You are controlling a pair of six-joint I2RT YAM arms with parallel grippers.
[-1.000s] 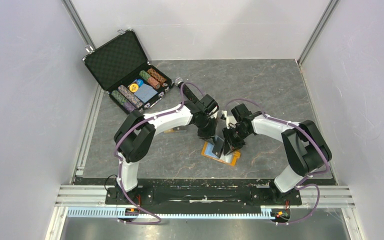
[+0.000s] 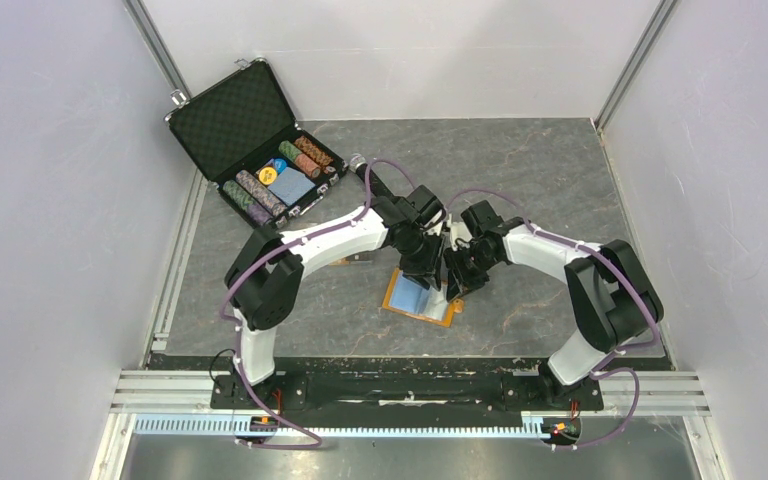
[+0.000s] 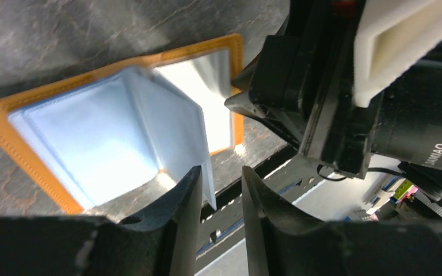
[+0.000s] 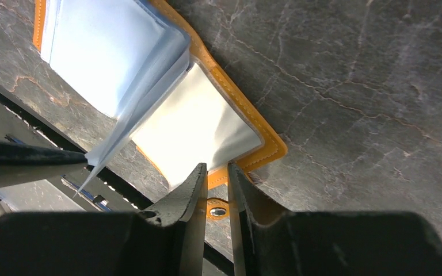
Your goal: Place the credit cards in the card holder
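Observation:
The orange card holder [image 2: 392, 298] lies open at the front middle, with translucent sleeves [image 4: 101, 57] and a white pocket [image 4: 193, 126]; one clear sleeve stands raised near the middle. My left gripper is over that raised sleeve, its fingertips part open, with the sleeve's edge between them. My right gripper is shut at the holder's end beside the snap tab [image 4: 218, 211]; its tips seem to pinch the holder's edge, though this is hard to tell.
An open black case [image 2: 230, 125] with chips and cards stands at the back left. Small items [image 2: 358, 257] lie partly hidden under the left arm. The right and back right of the stone mat are clear.
My left gripper has shifted right over the holder, and the dark piece seen on the holder earlier no longer shows. The holder has moved left over the last second.

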